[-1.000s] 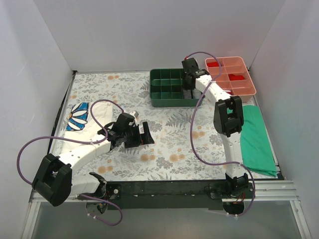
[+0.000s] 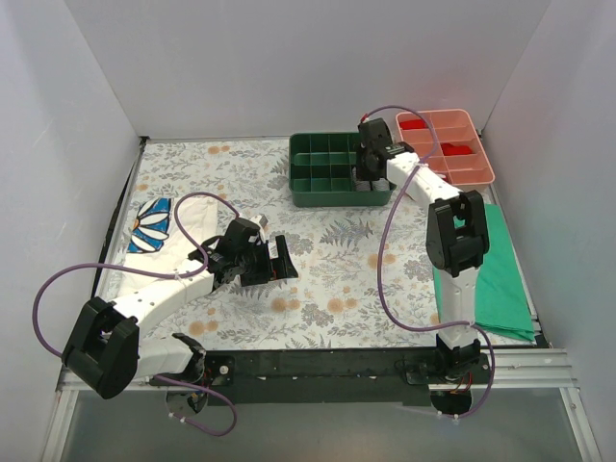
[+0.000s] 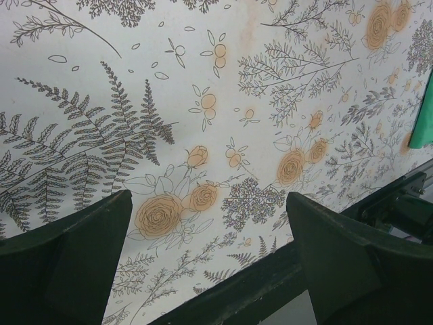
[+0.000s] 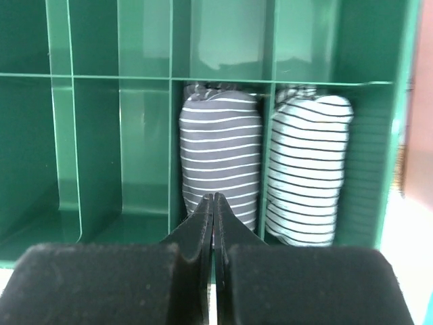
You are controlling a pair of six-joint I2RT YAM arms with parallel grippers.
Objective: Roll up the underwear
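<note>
Two rolled striped pieces of underwear lie side by side in neighbouring compartments of the green divided box (image 2: 318, 200). In the right wrist view, the grey roll (image 4: 222, 152) with white stripes is on the left, and the white roll (image 4: 308, 169) with dark stripes is on the right. Over the grey roll's near end, my right gripper is shut, and nothing shows between its fingertips. Above bare patterned tabletop left of centre, my left gripper stands open and empty, its two fingers (image 3: 74, 254) wide apart.
A salmon divided box (image 2: 462, 178) holding red items (image 2: 456, 149) stands right of the green box. Green cloth (image 2: 500, 279) lies along the right side, and white cloth (image 2: 192, 217) with a blue flower patch (image 2: 151, 226) at left. The table's middle (image 2: 337, 269) is clear.
My right arm has shifted slightly right and toward the table's front, with its gripper still over the green box. My left arm has stayed put.
</note>
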